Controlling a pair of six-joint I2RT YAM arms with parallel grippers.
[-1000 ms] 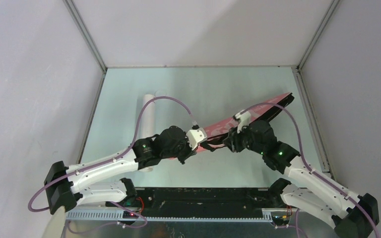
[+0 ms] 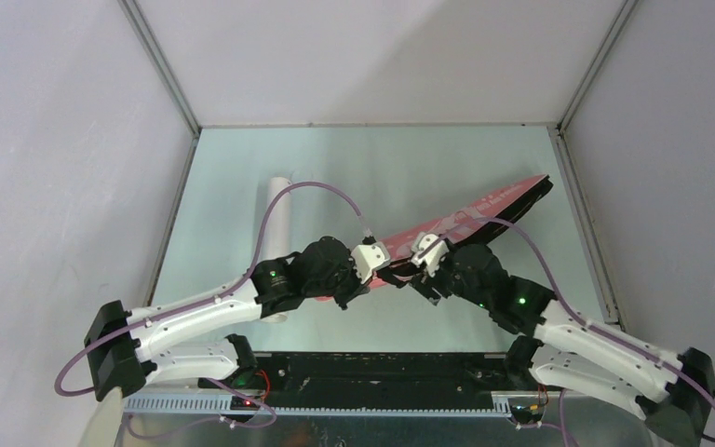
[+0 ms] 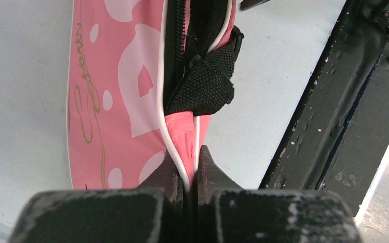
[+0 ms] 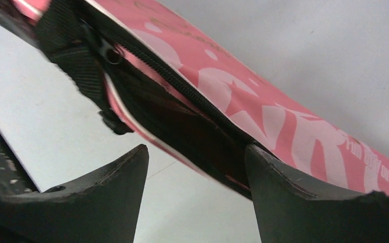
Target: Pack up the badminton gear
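A long pink badminton bag [image 2: 484, 209] with white print and a black zipped edge lies diagonally across the table. In the left wrist view my left gripper is shut on the pink, white-piped end of the bag [image 3: 116, 91], beside a black strap [image 3: 202, 83]. In the right wrist view my right gripper is open over the bag's unzipped black opening [image 4: 192, 126], near the zipper pull [image 4: 112, 54].
A white cylindrical tube [image 2: 277, 214] lies at the table's left, partly behind the left arm. The back of the table [image 2: 372, 158] is clear. A dark rail runs along the front edge.
My right gripper has moved leftward and toward the front, closer to my left gripper along the bag. My left gripper has barely moved.
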